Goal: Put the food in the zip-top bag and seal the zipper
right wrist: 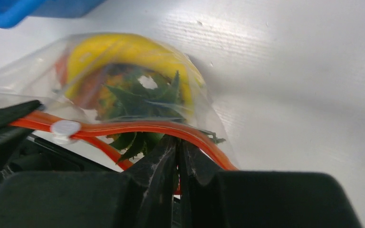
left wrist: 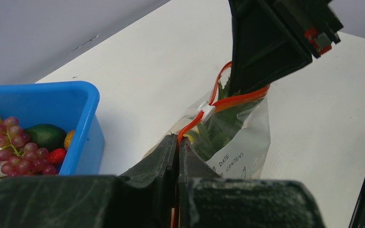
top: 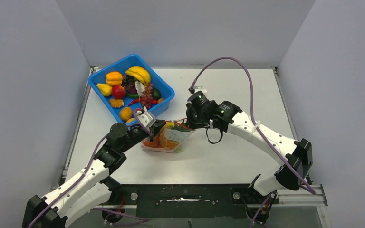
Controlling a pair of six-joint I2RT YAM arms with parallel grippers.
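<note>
The clear zip top bag [top: 166, 140] stands on the table, holding a banana [right wrist: 119, 47], leafy pineapple top [right wrist: 142, 99] and orange-red food. Its orange zipper [left wrist: 237, 99] has a white slider [left wrist: 208, 111]. My left gripper is shut on the zipper strip at one side of the slider. My right gripper is shut at the bag's mouth, down by the leaves and zipper strip; exactly what it grips is partly hidden. Leaves poke out at the opening.
A blue bin [top: 166, 102] of fruit and vegetables is at the back left, close beside the bag. The table's right half [top: 247, 90] is clear apart from the right arm over it.
</note>
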